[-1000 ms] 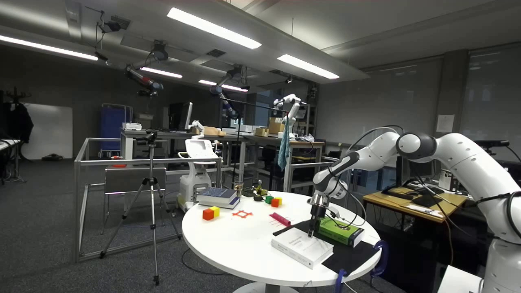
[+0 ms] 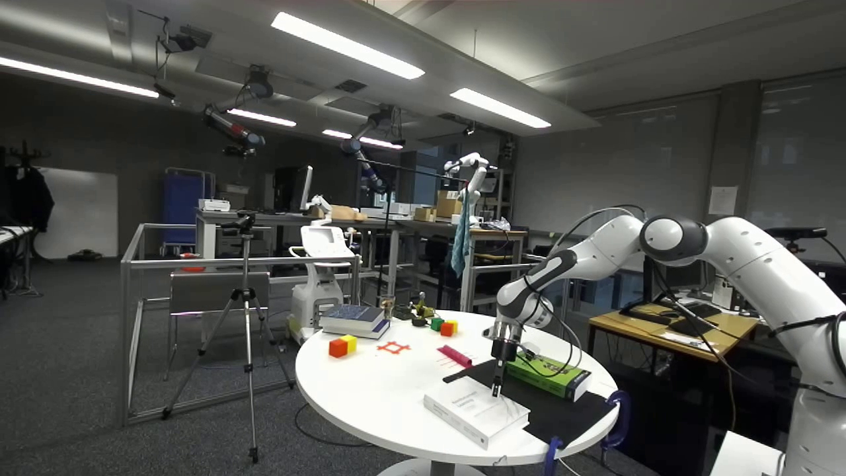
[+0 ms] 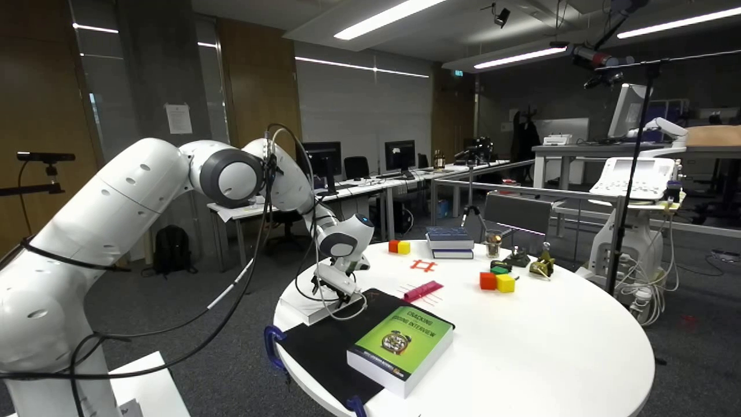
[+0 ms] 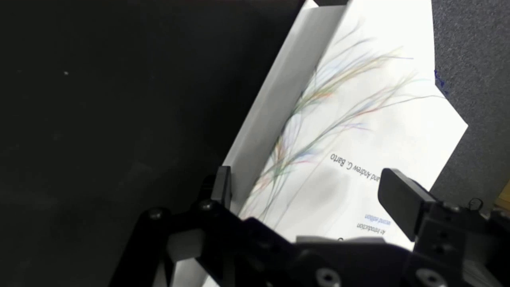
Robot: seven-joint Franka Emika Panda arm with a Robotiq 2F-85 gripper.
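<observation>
The thick white book (image 2: 476, 407) lies flat near the edge of the round table, partly off the black mat. My gripper (image 2: 497, 392) points down at the book's mat-side edge. In the wrist view the gripper is open: one finger (image 4: 222, 186) stands beside the book's long side, the other (image 4: 404, 203) over its white cover (image 4: 334, 138). Whether the fingertips touch the book I cannot tell. On the mat's other part lies a green book (image 3: 403, 340), apart from the gripper. The arm partly hides the white book in the second exterior view.
The black mat (image 3: 319, 354) is clamped by blue clamps (image 2: 620, 419). A pink roll (image 3: 422, 291), a red outline shape (image 3: 423, 264), coloured cubes (image 3: 496, 281), dark-blue books (image 3: 450, 240) and small figures (image 3: 542, 263) stand farther off. Much of the white tabletop (image 3: 542, 340) is clear.
The white book has slid away from the green book, toward the left and front in exterior view 1. My gripper has moved the same way along with it.
</observation>
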